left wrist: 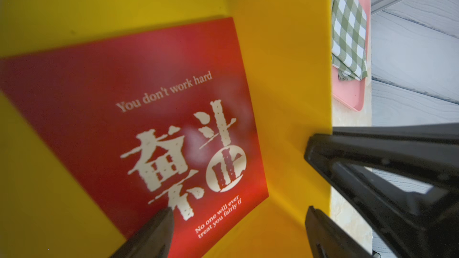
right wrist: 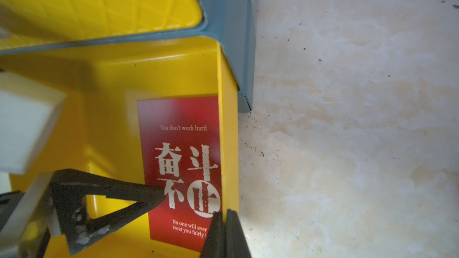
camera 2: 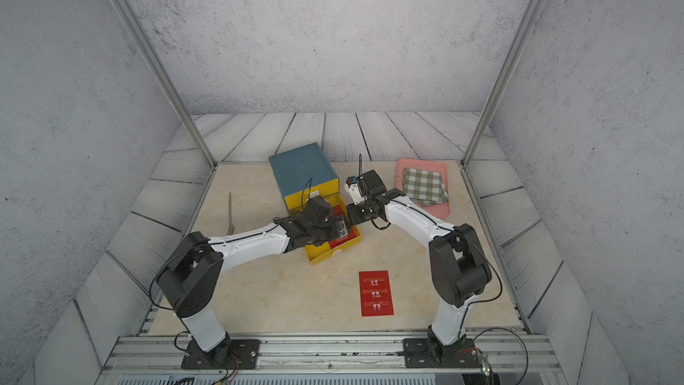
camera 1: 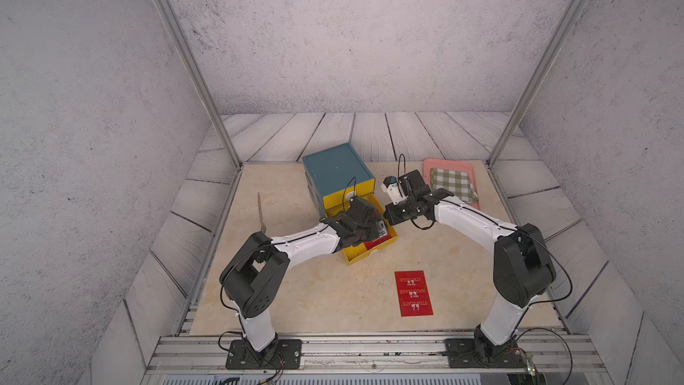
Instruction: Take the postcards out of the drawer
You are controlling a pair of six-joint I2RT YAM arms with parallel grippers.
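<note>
A red postcard [left wrist: 143, 86] with white characters lies flat in the open yellow drawer [right wrist: 110, 81], close to its right wall. My left gripper stands open low inside the drawer, its fingers [left wrist: 153, 234] spread above the card's near part with nothing between them. At the drawer's right side, my right gripper is shut on the thin rim of the side wall, beside the card. Another red postcard [camera 1: 414, 293] rests on the table in front of the drawer.
The drawer projects from a blue-topped cabinet [camera 1: 337, 168]. A pink tray [camera 1: 427, 171] with a checked cloth [camera 1: 453, 184] is at the back right. A fork [camera 2: 230, 214] lies on the left. The front of the table is mostly clear.
</note>
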